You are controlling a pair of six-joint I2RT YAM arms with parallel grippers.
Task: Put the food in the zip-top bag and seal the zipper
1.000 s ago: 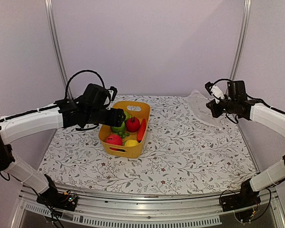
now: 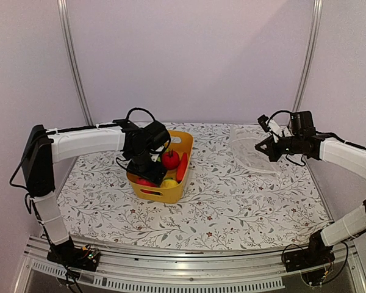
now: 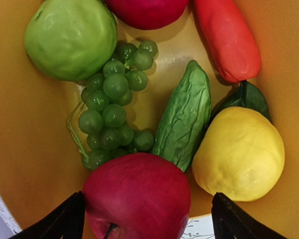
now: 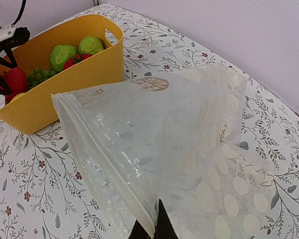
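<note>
A yellow bin (image 2: 183, 143) holds food: a red fruit (image 3: 136, 189) at its near end, a yellow fruit (image 3: 239, 154), a cucumber (image 3: 181, 114), grapes (image 3: 109, 114), a green fruit (image 3: 70, 40) and a long red vegetable (image 3: 226, 40). My open left gripper is down inside the bin, its fingers either side of the red fruit; whether they touch it is unclear. My right gripper is shut on the edge of the clear zip top bag (image 4: 189, 129), which drapes onto the table to the right of the bin.
The floral table (image 2: 232, 213) has free room at front centre and front right. Pale walls (image 2: 195, 61) close in the back and sides.
My left gripper has come down from above the bin's left side into its near end. The right gripper and bag have moved slightly down and left.
</note>
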